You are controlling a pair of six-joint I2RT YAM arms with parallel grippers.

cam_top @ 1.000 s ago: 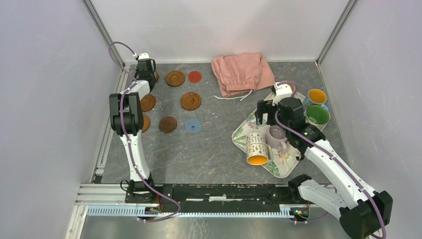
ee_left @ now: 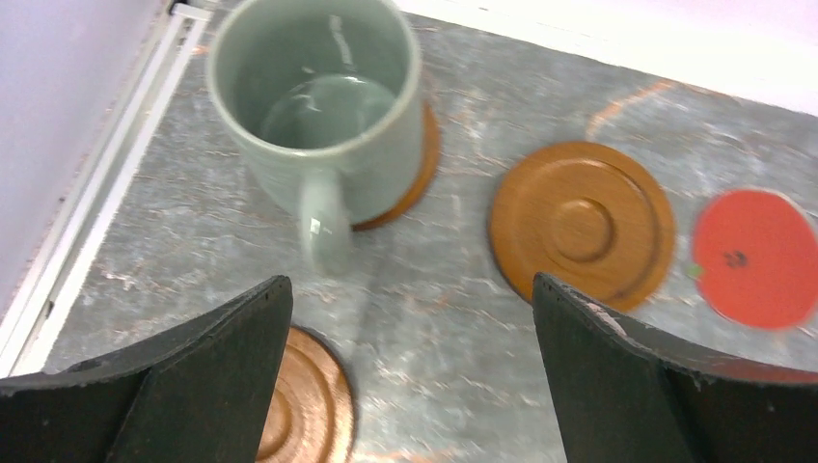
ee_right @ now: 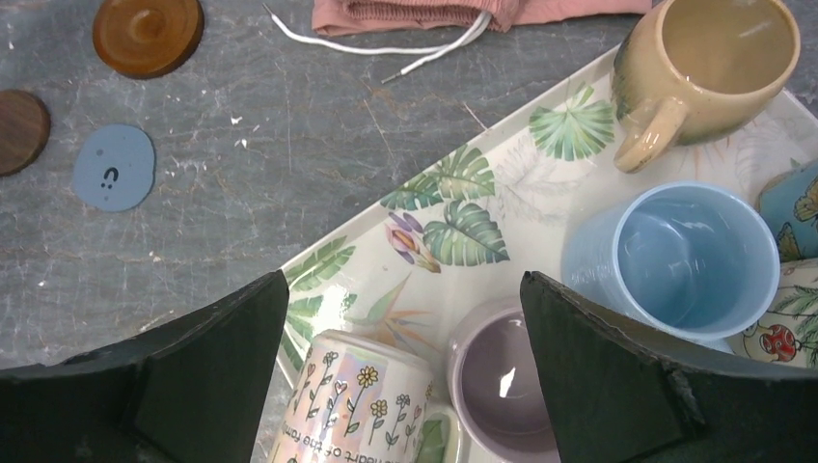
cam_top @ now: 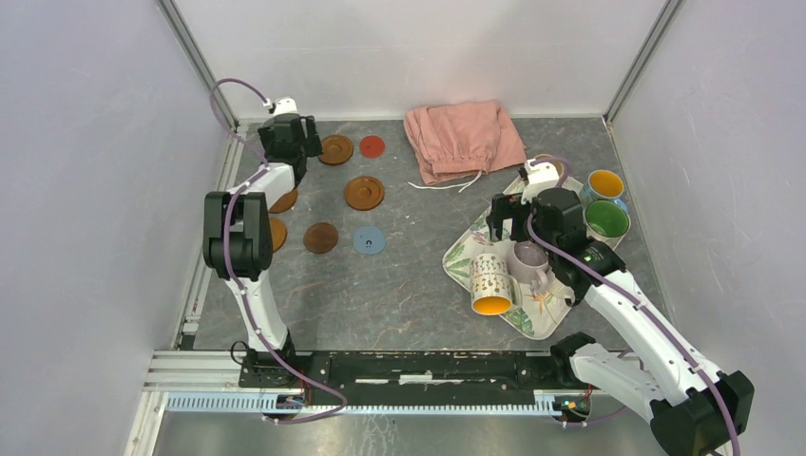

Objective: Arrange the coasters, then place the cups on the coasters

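Observation:
In the left wrist view a grey-green cup [ee_left: 323,125] stands upright, partly over a brown coaster [ee_left: 424,159] whose edge shows at its right. Its handle points toward my left gripper, which is open and clear of the cup, with bare table between its fingers. From the top, the left gripper [cam_top: 290,133] hides this cup at the back left corner. Over the tray my right gripper is open; a lilac cup [ee_right: 506,381] and a flowered cup [ee_right: 352,400] lie below its fingers, neither held.
Several more coasters, among them a red one [cam_top: 372,146] and a blue one [cam_top: 369,239], lie on the left half. A patterned tray [cam_top: 466,249] with several cups fills the right. Pink cloth [cam_top: 466,141] lies at the back. The front middle is bare.
My left gripper has opened and shifted slightly right, its fingers now spread wider at the back left. The right arm has stayed nearly still.

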